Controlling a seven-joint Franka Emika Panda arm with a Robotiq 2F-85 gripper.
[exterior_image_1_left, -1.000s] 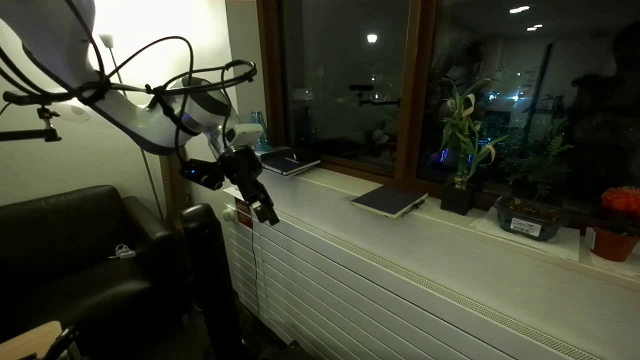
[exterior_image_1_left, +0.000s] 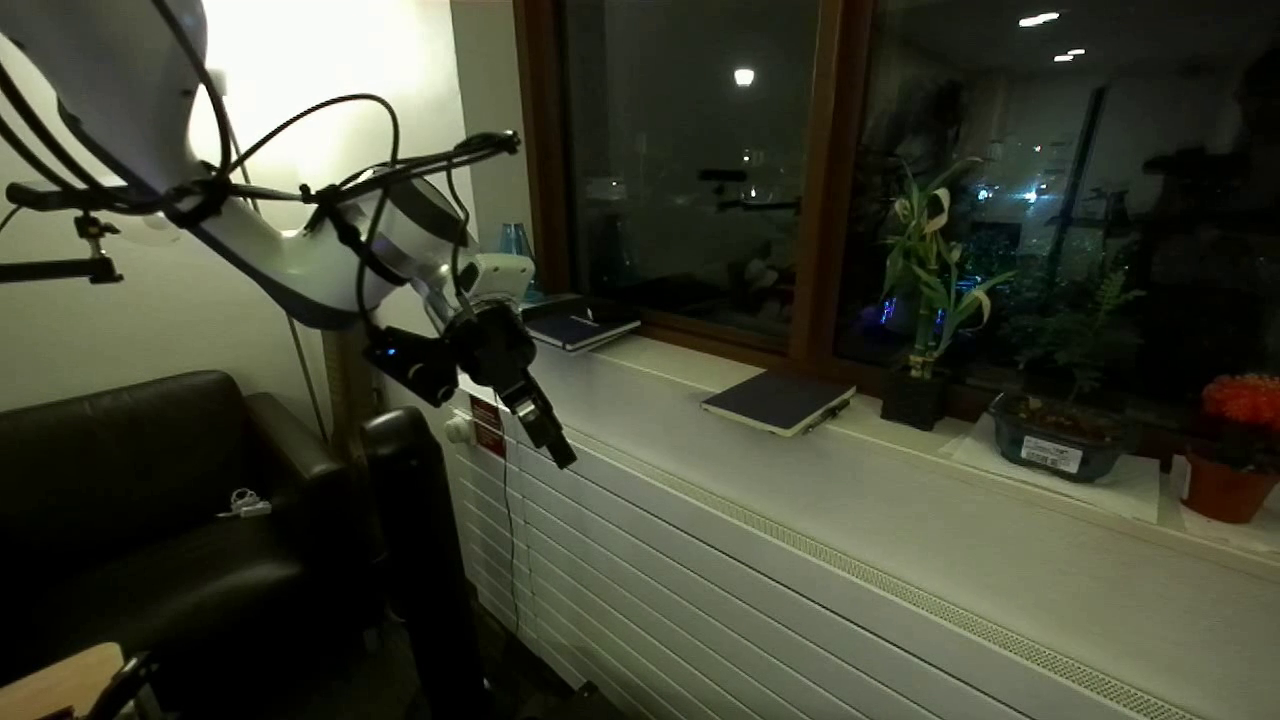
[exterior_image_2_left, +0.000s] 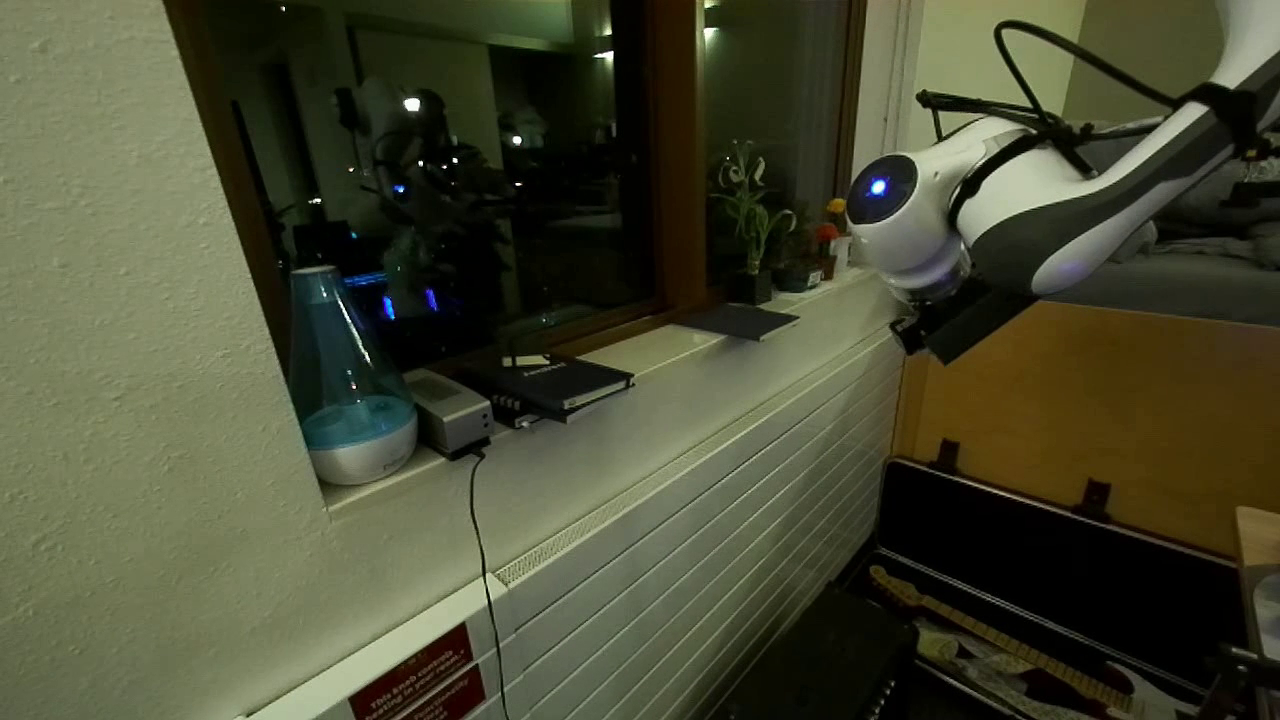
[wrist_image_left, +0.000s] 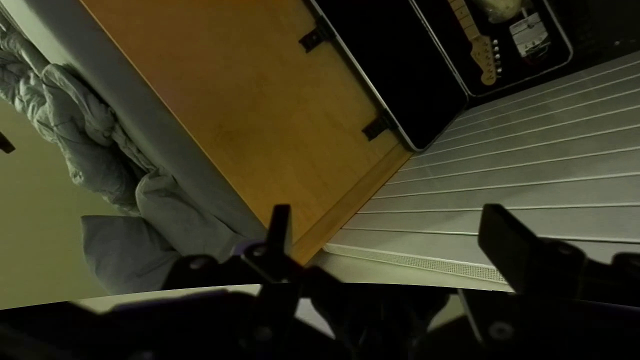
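Note:
My gripper is open in the wrist view, its two dark fingers wide apart with the white radiator, wooden panel, guitar case and grey bedding seen beyond. In exterior view 1 the gripper (exterior_image_1_left: 559, 446) hangs tilted downward in front of the windowsill (exterior_image_1_left: 672, 414), touching nothing that I can see. A dark notebook (exterior_image_1_left: 777, 401) lies flat on the sill with a pen at its right edge. Another dark notebook (exterior_image_1_left: 581, 322) rests further left on the sill, and exterior view 2 shows this notebook (exterior_image_2_left: 564, 382) on top of other items.
Potted plants (exterior_image_1_left: 921, 390) line the sill's right part. A blue humidifier (exterior_image_2_left: 356, 414) and a grey box (exterior_image_2_left: 449, 412) stand at its other end. Below are the slatted radiator (exterior_image_1_left: 720, 600) and an open guitar case (exterior_image_2_left: 1056, 516). The sill's front half is clear.
My arm and gripper have shifted slightly right and down in exterior view 1. The notebooks and plants have not moved.

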